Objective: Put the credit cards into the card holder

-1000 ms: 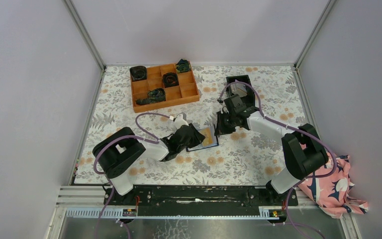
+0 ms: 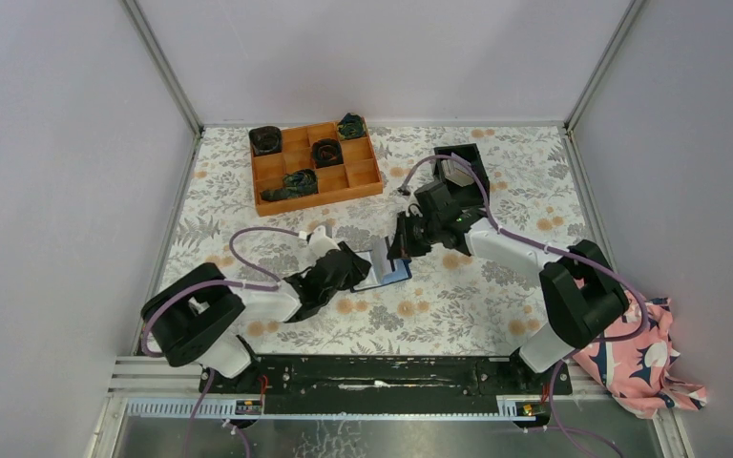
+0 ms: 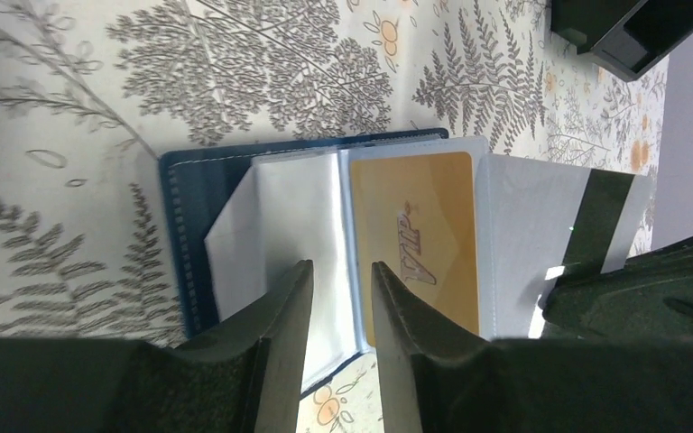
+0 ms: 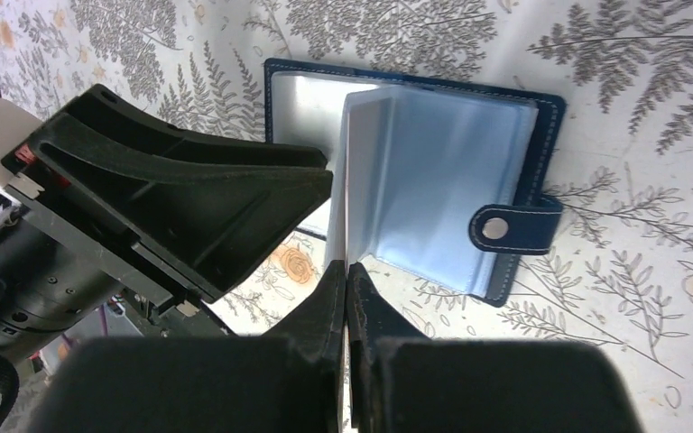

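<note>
The dark blue card holder [image 2: 396, 273] lies unfolded on the table, with clear sleeves [image 3: 307, 216] and a snap strap [image 4: 514, 227]. A gold card [image 3: 415, 234] shows in a sleeve in the left wrist view. My left gripper is over the holder's pages, its fingers a little apart, with nothing clearly gripped. My right gripper is shut on the edge of an upright white card with a black stripe [image 4: 352, 180], at the holder's middle in the right wrist view.
An orange compartment tray [image 2: 362, 175] with dark coiled items stands at the back left. A black box [image 2: 456, 151] sits at the back right. Patterned table surface is clear around the holder. A pink cloth [image 2: 639, 372] lies beyond the right edge.
Both grippers and the holder have moved leftward, the left arm also slightly toward the front. The white card stands more upright, and the gold card is less visible from above.
</note>
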